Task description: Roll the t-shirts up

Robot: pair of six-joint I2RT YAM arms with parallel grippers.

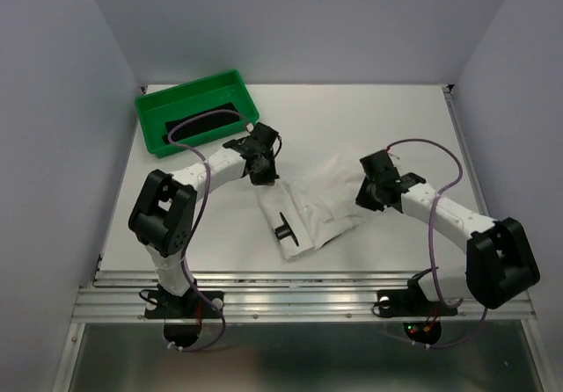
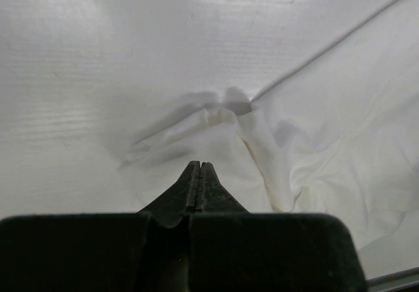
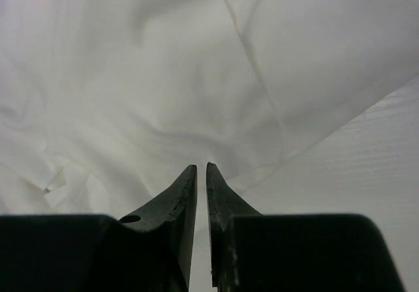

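A white t shirt (image 1: 330,194) lies slanted across the middle of the table, a folded strip with a black print (image 1: 283,228) along its left side. At that strip's upper end, my left gripper (image 1: 271,181) is down on the cloth. Its fingertips meet in the left wrist view, over the folded shirt corner (image 2: 190,141); no fabric shows between them. My right gripper (image 1: 365,206) sits at the shirt's right edge, nearly closed on the fabric, with a narrow gap between its fingertips. The cloth (image 3: 177,95) spreads out beyond them, and the pinched part is hidden.
A green bin (image 1: 163,106) with dark cloth (image 1: 211,122) inside stands at the back left, close behind my left arm. Bare white table (image 1: 396,111) lies at the back right. Metal rails (image 1: 290,291) run along the front edge.
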